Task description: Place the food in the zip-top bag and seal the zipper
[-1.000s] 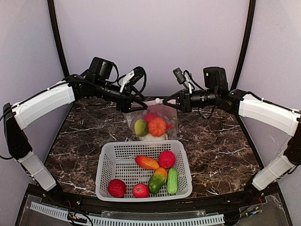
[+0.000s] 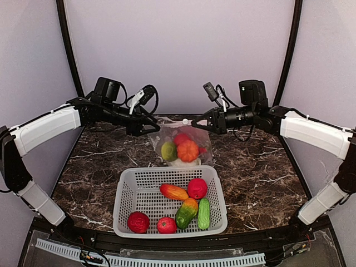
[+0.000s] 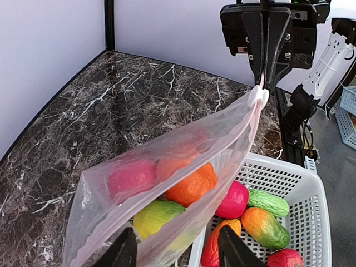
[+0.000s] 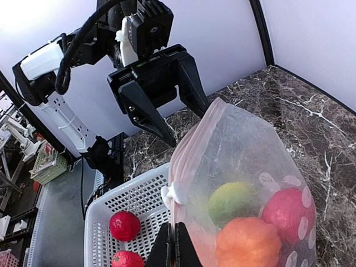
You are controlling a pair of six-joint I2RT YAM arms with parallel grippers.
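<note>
The clear zip top bag (image 2: pixel 161 138) hangs upright behind the basket, its top edge stretched between my grippers. Inside it are a green fruit (image 2: pixel 168 151), an orange pumpkin-like vegetable (image 2: pixel 188 151) and a red one (image 4: pixel 288 213). My right gripper (image 2: pixel 196 122) is shut on the bag's top corner, beside the white zipper slider (image 3: pixel 260 96). At the opposite corner, my left gripper stands open, its fingertips spread close around the folded top edge (image 4: pixel 210 118). Whether they touch the film is unclear.
A white basket (image 2: pixel 127 183) stands in front of the bag, holding several other foods, among them a green cucumber-like one (image 2: pixel 203 213) and a red one (image 2: pixel 138 222). Dark marble tabletop (image 2: pixel 250 172) lies bare on both sides.
My left gripper was over the bag's top edge, drew back to the left, and now sits further left and lower at the left corner. The right gripper has stayed nearly still.
</note>
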